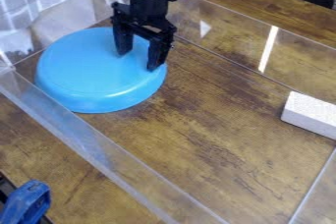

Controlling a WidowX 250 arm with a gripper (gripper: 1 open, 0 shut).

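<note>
My black gripper (pixel 141 33) hangs from the top centre over the far part of a large blue round object (pixel 94 76), its two fingers pointing down and set apart, their tips at or just over the blue surface. Nothing is between them.
A white block (pixel 311 113) lies at the right on the wooden floor (pixel 223 140). A blue object (pixel 22 202) sits at the lower left outside the clear walls. Crumpled clear plastic is at the upper left. The middle and right floor is mostly free.
</note>
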